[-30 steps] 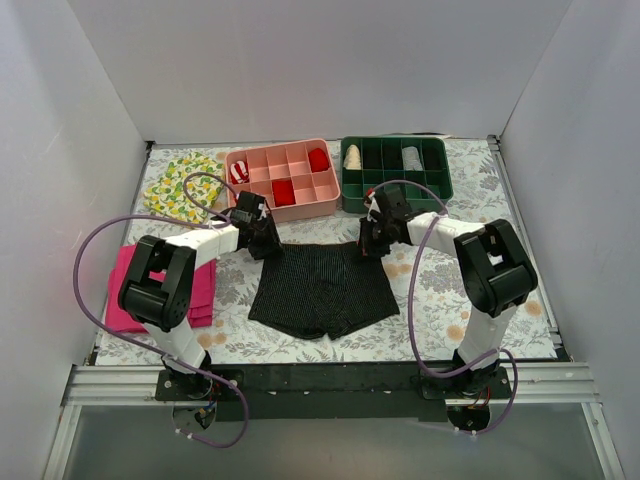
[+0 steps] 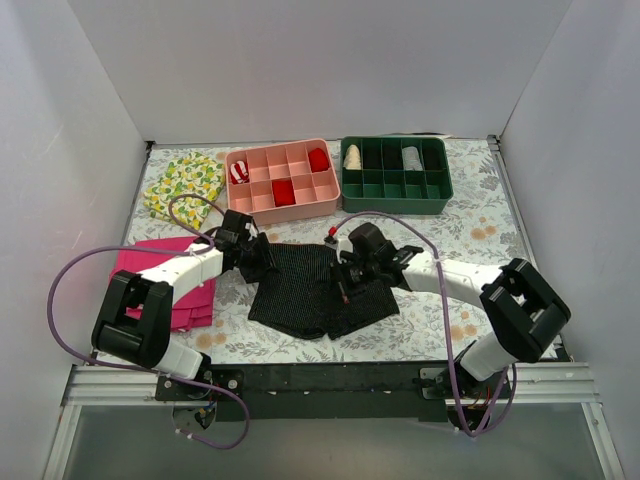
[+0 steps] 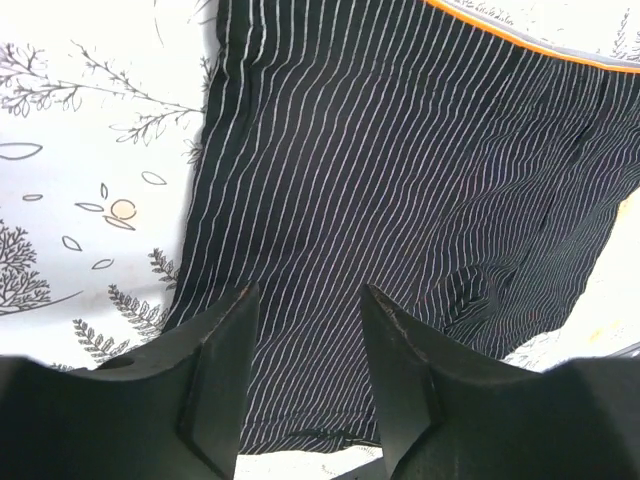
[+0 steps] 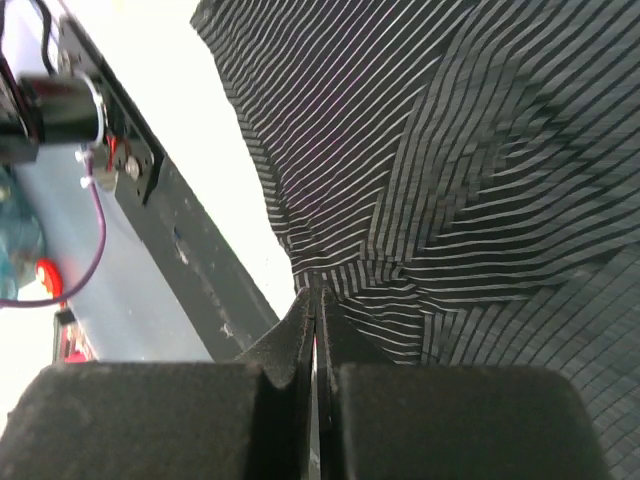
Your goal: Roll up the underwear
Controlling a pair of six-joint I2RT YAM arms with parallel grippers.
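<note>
The black underwear with thin pale stripes (image 2: 290,295) lies spread flat on the table, its orange-edged waistband (image 3: 530,43) at the far side. Over its left part, my left gripper (image 2: 268,272) is part open; between its fingers only flat cloth shows beneath. My right gripper (image 2: 343,293) is above the middle right of the underwear, its fingertips (image 4: 308,310) shut on a pinch of the cloth. Creases run through the fabric near the crotch (image 4: 400,270).
Behind the underwear stand a pink divided box (image 2: 262,215) and a green divided box (image 2: 400,206), each holding some rolled items. Folded pink cloth (image 2: 190,305) lies at left, a yellow patterned cloth (image 2: 185,185) behind it. Table at right is clear.
Both grippers have come from the waistband toward the front edge, the right one farther and also leftward. The right gripper is now over the underwear's middle. The underwear still lies flat.
</note>
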